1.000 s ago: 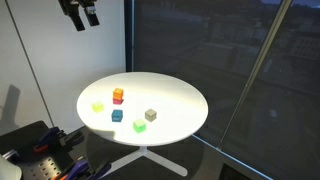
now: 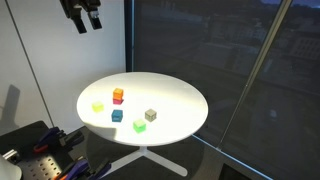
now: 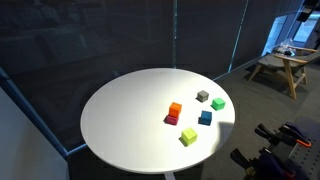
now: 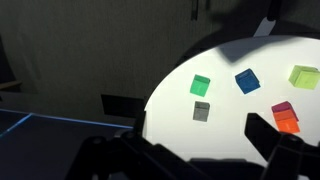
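High above the round white table [image 2: 175,90], my gripper [image 2: 87,22] hangs open and empty. An orange cube [image 3: 176,109] appears to rest on a red-pink cube [image 3: 171,119]. Separate from that pair lie a yellow-green cube [image 3: 189,136], a blue cube [image 3: 205,118], a green cube [image 3: 218,103] and a grey cube [image 3: 203,96]. Looking down in the wrist view, the grey cube [image 4: 201,111] and green cube [image 4: 200,86] show between and beyond the spread dark fingers; the orange cube [image 4: 287,121] is near the right finger.
Much of the tabletop [image 3: 125,115] is bare on the side away from the cubes. A wooden chair [image 3: 283,70] stands well apart from the table. Dark equipment [image 2: 60,145] occupies the floor area at lower left in the first exterior view.
My gripper has shifted very slightly to the right in the first exterior view. The cubes have not moved.
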